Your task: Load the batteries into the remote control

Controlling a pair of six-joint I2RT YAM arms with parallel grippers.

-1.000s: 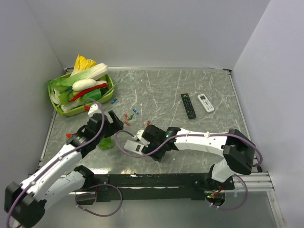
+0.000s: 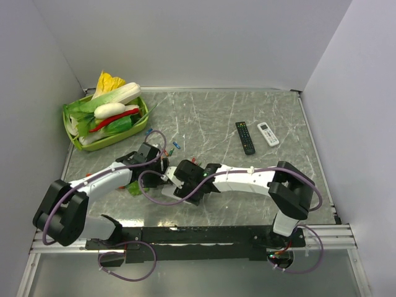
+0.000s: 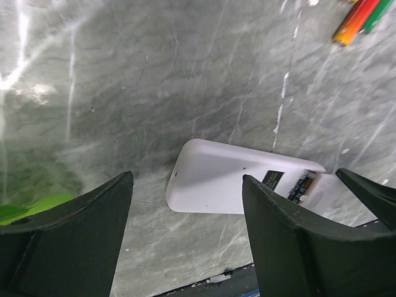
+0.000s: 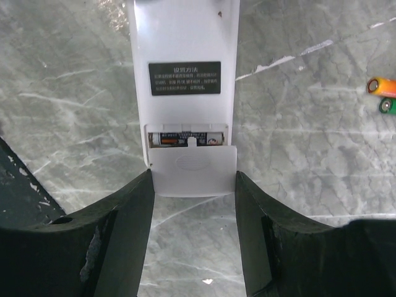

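Note:
A white remote [image 3: 216,179] lies face down, its battery compartment holding a battery [image 4: 185,138]. My right gripper is shut on the battery cover [image 4: 192,167], at the compartment's edge. My left gripper hangs part open over the remote's other end, nothing between its fingers. An orange battery [image 4: 380,86] and a green battery [image 4: 387,106] lie to the side; more loose batteries [image 2: 176,145] show in the top view.
A basket of vegetables [image 2: 88,144] fills the back left, and green leaves [image 3: 31,207] lie near the left gripper. A black remote [image 2: 245,137] and another white remote [image 2: 268,134] lie at the right, with clear marble around them.
My left arm has swung right and down over the near end of the white remote. The right arm has shifted slightly left with the remote beneath it.

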